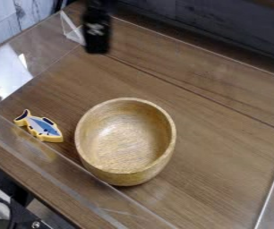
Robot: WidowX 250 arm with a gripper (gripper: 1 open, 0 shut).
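A round, light wooden bowl (126, 143) stands on the wooden table, empty. To its left lies a small yellow toy fish (39, 127) with a blue and white side. My gripper (97, 41) is a dark, motion-blurred shape at the upper left of the view, above the table behind the bowl and fish; the blur hides how its fingers stand.
The wooden table (211, 116) is clear to the right of the bowl and behind it. A clear acrylic piece stands at the back left, partly behind my gripper. Transparent edges run along the left and front of the table.
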